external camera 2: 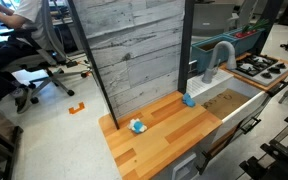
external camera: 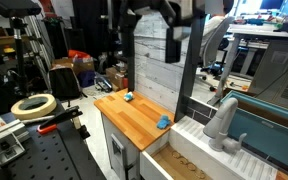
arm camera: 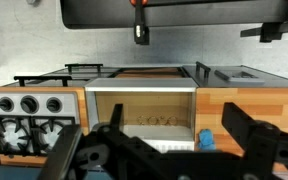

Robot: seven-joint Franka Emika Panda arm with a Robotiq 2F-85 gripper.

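In the wrist view my gripper stands open, its two dark fingers (arm camera: 112,128) wide apart, with nothing seen between them. It looks down over a white basin (arm camera: 90,111) with a wood-coloured bottom. A small blue item (arm camera: 206,139) lies on the wooden counter (arm camera: 246,100), to the right of the basin in that view. A second small item, blue and white (external camera 2: 137,126), rests farther along the counter. In exterior view 1, a blurred dark shape (external camera: 199,18) crosses the top and partly hides the panel.
A grey faucet (external camera: 221,120) rises behind the basin. Beyond it is a stove top (external camera 2: 263,67) with knobs. A white plank panel (external camera 2: 149,50) with a dark post (external camera 2: 89,60) backs the counter. The middle counter surface is mostly bare.
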